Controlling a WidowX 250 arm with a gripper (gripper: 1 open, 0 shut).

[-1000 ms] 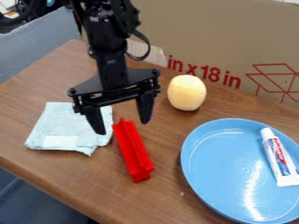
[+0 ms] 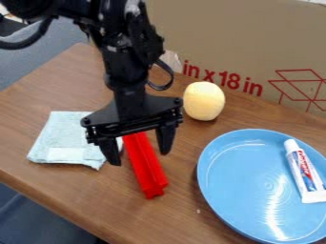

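My black gripper [image 2: 137, 147] hangs open over the upper end of a long red object [image 2: 147, 172] on the wooden table, one finger to each side of it, low near it; whether it touches cannot be told. A folded pale blue cloth [image 2: 61, 143] lies to the left, partly behind the left finger. A round pale yellow object [image 2: 204, 100] sits behind the gripper to the right.
A blue plate [image 2: 249, 195] at the right holds a toothpaste tube [image 2: 306, 173]. A cardboard box [image 2: 249, 38] stands along the back. The table [image 2: 51, 95] is bare at its back left and at the front left of the red object.
The gripper has shifted a little right and come down around the red object's upper end. The objects on the table look unmoved.
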